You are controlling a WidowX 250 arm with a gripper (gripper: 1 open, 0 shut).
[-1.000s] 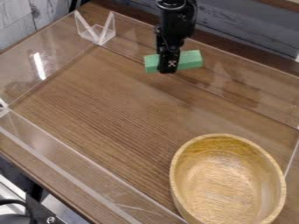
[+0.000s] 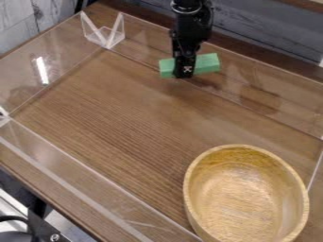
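My black gripper (image 2: 183, 62) reaches down from the top centre onto a green block (image 2: 206, 63) lying near the back of the wooden table (image 2: 127, 118). It is shut on the block, its dark fingers partly covering the block's middle.
A tan oval bowl (image 2: 246, 203) fills the lower right. A clear plastic object (image 2: 104, 31) stands at the back left, near the rim. The middle of the table is clear.
The gripper and green block have shifted very slightly to the right over the last second.
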